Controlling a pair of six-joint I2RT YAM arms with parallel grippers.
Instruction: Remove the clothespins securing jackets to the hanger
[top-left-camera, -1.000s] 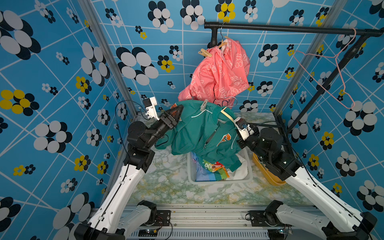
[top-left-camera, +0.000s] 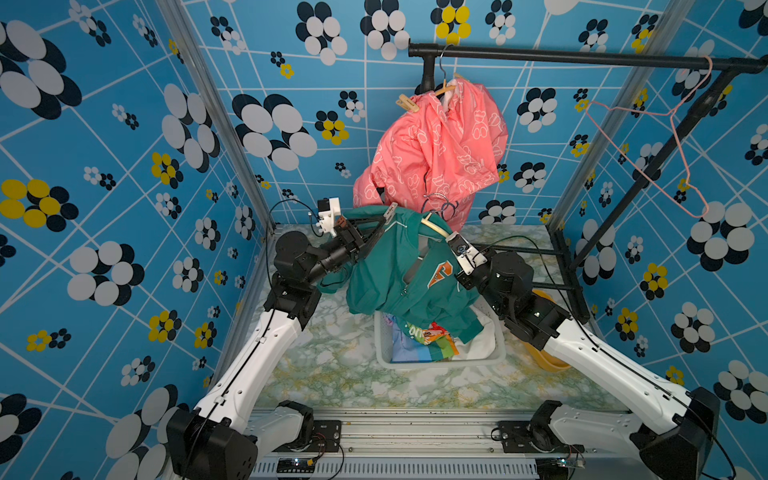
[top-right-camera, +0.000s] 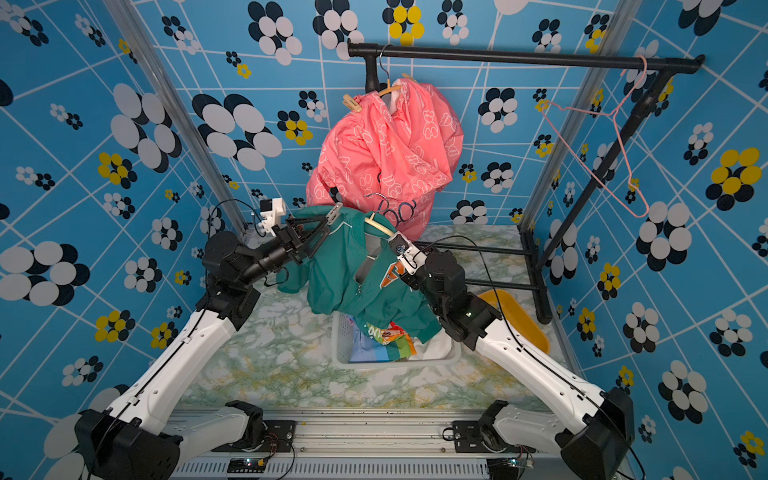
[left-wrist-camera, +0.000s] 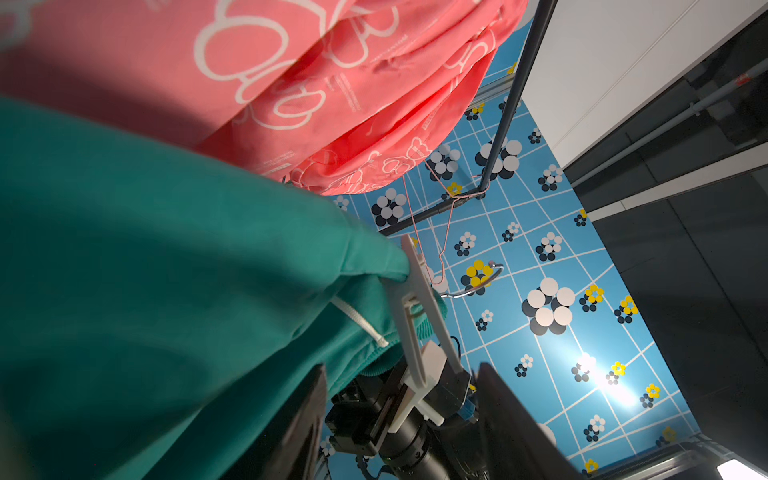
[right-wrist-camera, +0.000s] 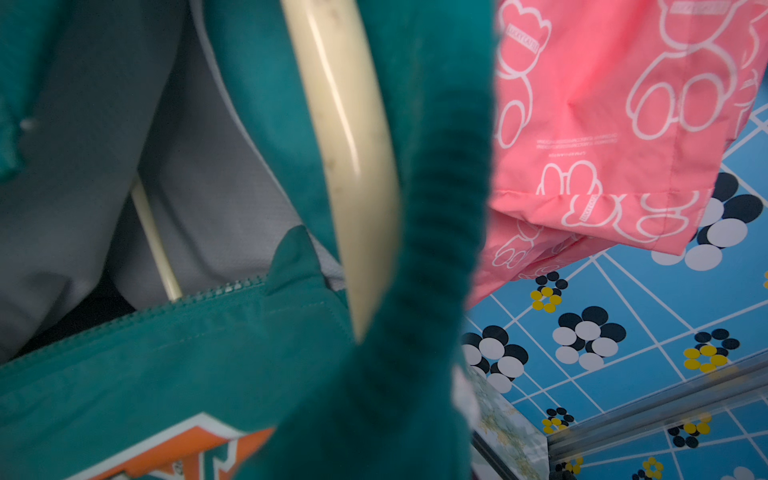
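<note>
The teal jacket (top-left-camera: 376, 280) hangs on a cream hanger (top-left-camera: 436, 223), in front of the hanging pink jacket (top-left-camera: 436, 144). My right gripper (top-left-camera: 457, 241) is shut on the hanger near its bare arm; its fingers are hidden in the right wrist view, where the hanger (right-wrist-camera: 352, 160) runs behind a blurred ribbed fold. A grey clothespin (left-wrist-camera: 420, 308) grips the teal jacket's shoulder. Just short of it, my left gripper stands open, its two fingers apart and the pin's handle end showing between and beyond them.
Wooden clothespins (top-left-camera: 407, 103) sit on the pink jacket, under the black rail (top-left-camera: 576, 56). An empty pink hanger (top-left-camera: 676, 120) dangles at right. Below the teal jacket stands a white basket (top-left-camera: 382, 352) of clothes; a yellow bin (top-left-camera: 552, 361) is behind the right arm.
My left gripper has moved right, up to the grey clothespin. The right gripper has shifted left with the hanger and teal jacket, bringing the pin closer to the left gripper.
</note>
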